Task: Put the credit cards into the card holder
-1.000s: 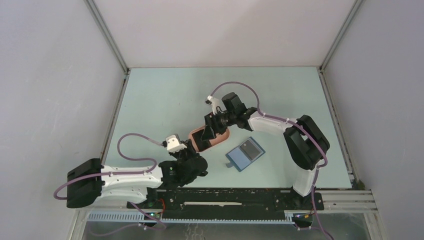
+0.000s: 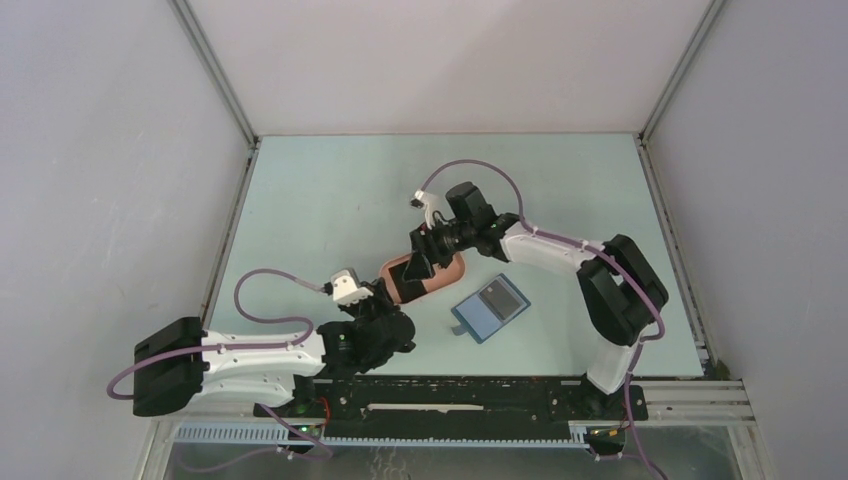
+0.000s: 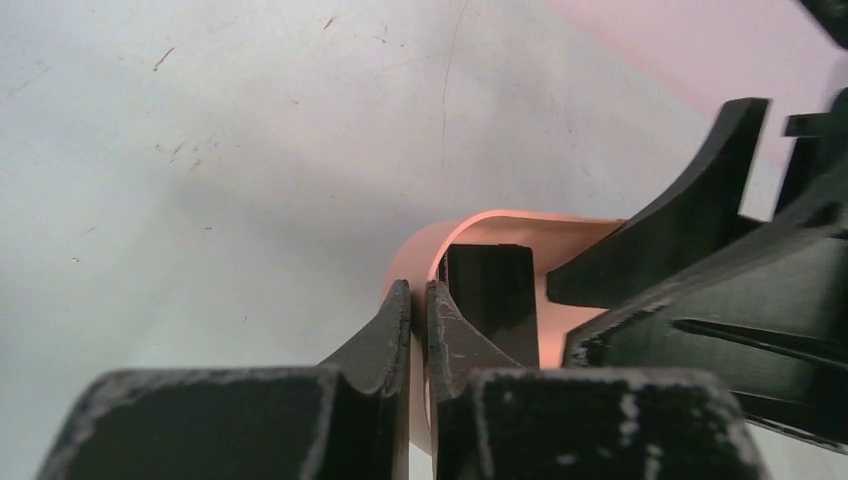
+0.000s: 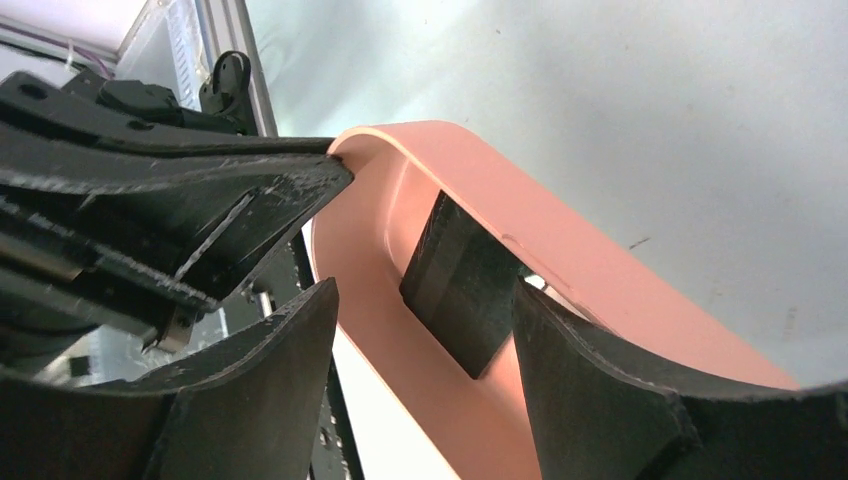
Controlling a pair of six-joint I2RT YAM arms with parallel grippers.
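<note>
A pink oval container point(image 2: 448, 280) with a dark card-like piece point(image 2: 405, 290) inside is held up off the table by my left gripper. My left gripper is shut on the container's rim at its near-left end; in the right wrist view its dark body reaches to that rim. My right gripper is over the container, its fingers apart, with the dark piece point(image 4: 460, 280) visible between and beyond them. A blue-and-grey card holder point(image 2: 482, 315) lies on the table to the right of the container.
The pale tabletop point(image 2: 320, 190) is clear at the back and at the left. The table's front edge with a dark rail is close to my left gripper.
The right arm and the pink container have shifted slightly to the right. The left arm looks almost unchanged.
</note>
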